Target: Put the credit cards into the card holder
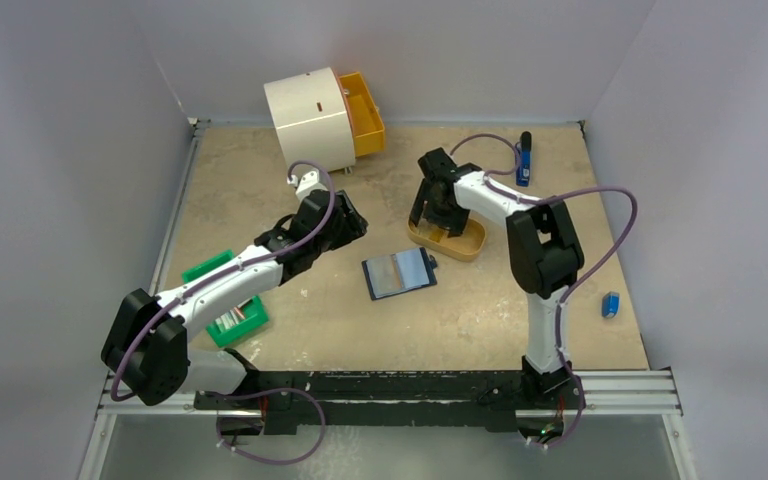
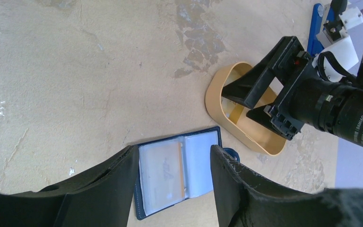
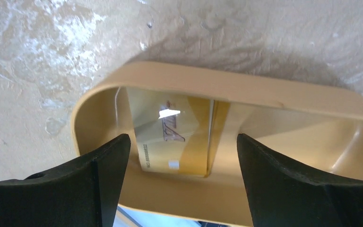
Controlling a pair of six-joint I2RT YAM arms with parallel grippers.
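Note:
A gold and silver credit card (image 3: 170, 137) lies flat at one end of the tan oval box (image 1: 472, 243). A yellow-brown strip along its side looks like another card's edge. My right gripper is over that end, its fingers apart on either side of the card and nothing held between them. On the table in front of the box lies the opened dark blue card holder (image 1: 398, 273), with clear sleeves (image 2: 160, 175) showing. Left of the box, my left gripper hangs open and empty, facing the holder.
A white rounded cabinet with an orange drawer (image 1: 361, 115) stands at the back. Under the left arm is a green tray (image 1: 250, 318). Blue items lie at the back right and a small blue block (image 1: 610, 304) at the right edge. Front centre table is clear.

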